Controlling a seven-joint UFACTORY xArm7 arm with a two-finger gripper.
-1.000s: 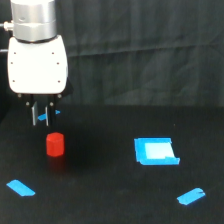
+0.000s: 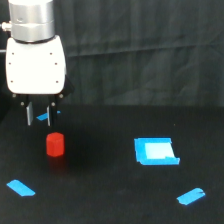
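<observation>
A small red block (image 2: 55, 145) stands on the dark table, left of the middle. Up and slightly to its left in the picture is my gripper (image 2: 39, 116), pointing down from the white hand. Its two thin dark fingers (image 2: 29, 115) are apart, with only background and a bit of blue tape showing between them. The gripper does not appear to touch the block. Over on the right, a white square patch (image 2: 158, 151) framed in blue tape lies flat on the table, with nothing on it.
Strips of blue tape lie on the table: one at front left (image 2: 20, 188), another at front right (image 2: 190, 197), and one behind the fingers. Bare dark table (image 2: 105, 170) separates the block from the framed square. A dark curtain (image 2: 140, 50) hangs behind.
The fingers have spread wider apart. The hand is at nearly the same place, and the red block and the framed square have not moved.
</observation>
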